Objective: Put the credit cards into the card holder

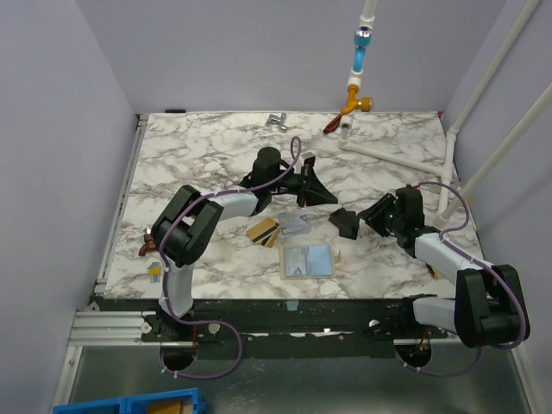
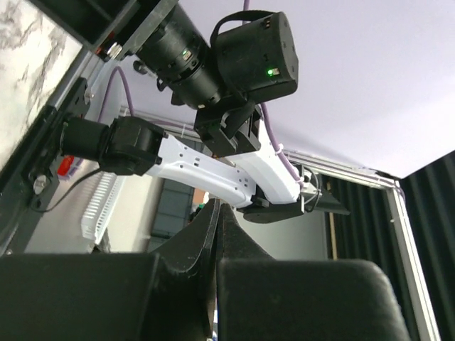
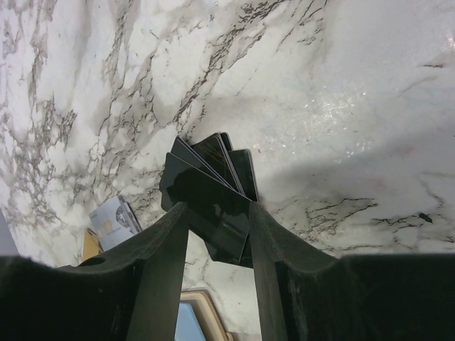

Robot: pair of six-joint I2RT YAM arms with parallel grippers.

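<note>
Fanned black credit cards (image 3: 213,206) lie flat on the marble table, and in the top view the same black cards (image 1: 345,222) sit right of centre. Up and left of them is my left gripper (image 1: 335,202), fingers pressed together with nothing held; in its own wrist view the left gripper faces away from the cards. My right gripper stands open over the black cards, which show between and behind its fingers. A shallow card holder (image 1: 283,266) with a pale rim and blue right half rests at the table's front. Silver cards (image 1: 295,222) and gold cards (image 1: 263,232) lie behind it.
At the back right rise white pipes with an orange tap (image 1: 352,103). A copper tap (image 1: 147,243) and a small yellow piece (image 1: 154,269) are at the far left. Metal fittings (image 1: 277,121) lie at the back. Bare marble surrounds the cards on the right.
</note>
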